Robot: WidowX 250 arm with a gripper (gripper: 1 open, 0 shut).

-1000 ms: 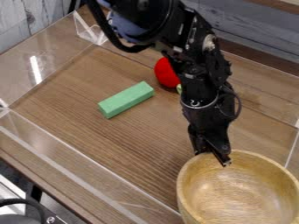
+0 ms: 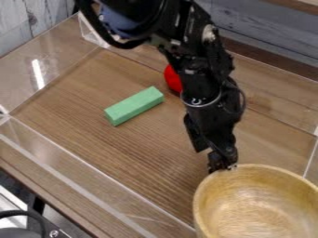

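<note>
My black gripper (image 2: 214,152) hangs over the wooden table just above the back-left rim of a large tan bowl (image 2: 255,209) at the lower right. Its fingertips are dark and small in view, apparently open, with nothing clearly between them. A red object (image 2: 173,78) lies partly hidden behind the arm. A green block (image 2: 134,105) rests to the left of the gripper.
The left and middle of the wooden table (image 2: 87,139) are clear except for the green block. A grey wall runs along the back, and the table's edge with dark cables lies at the lower left.
The arm has shifted slightly, and the bowl sits a little lower and further right than a second ago, with less of it overlapped by the gripper.
</note>
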